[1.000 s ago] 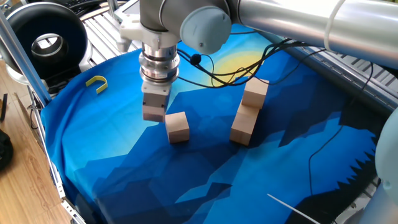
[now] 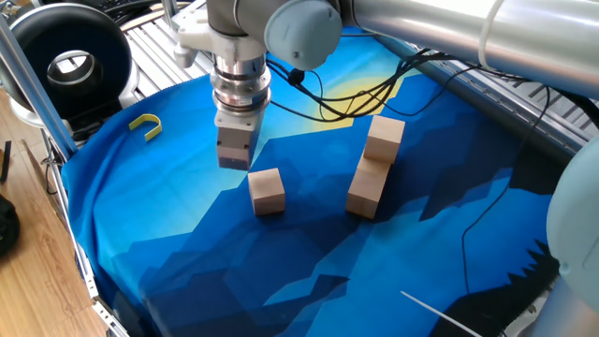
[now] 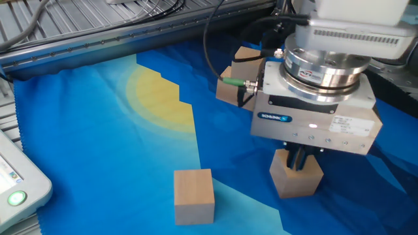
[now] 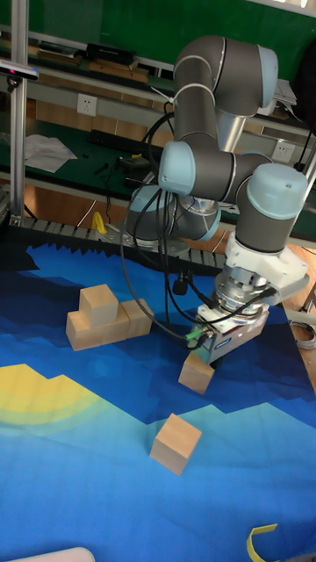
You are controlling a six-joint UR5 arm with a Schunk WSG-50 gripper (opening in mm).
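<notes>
Below my gripper [image 3: 296, 164], in exterior view 2, a wooden cube [image 3: 297, 184] rests on the dark blue cloth. The dark fingers overlap the cube's top in that view, and their spacing is unclear. From exterior view 1, the same cube [image 2: 267, 193] sits just beyond the gripper's lower end, to its right. Another cube [image 3: 194, 197] lies alone near the light blue edge; exterior view 3 shows this cube [image 4: 175, 444] too. I do not see it in exterior view 1, where the gripper body may cover it.
Several cubes form a group, with one cube [image 4: 98, 305] on top of the lower ones [image 4: 94, 331]. A yellow hook-shaped piece [image 2: 146, 125] lies on the light blue cloth. Cables [image 2: 360, 100] hang beside the arm. The cloth's front part is bare.
In exterior view 1 my gripper has shifted upward, away from the nearby cube, with a small sideways drift. That cube and the grouped cubes have stayed in place.
</notes>
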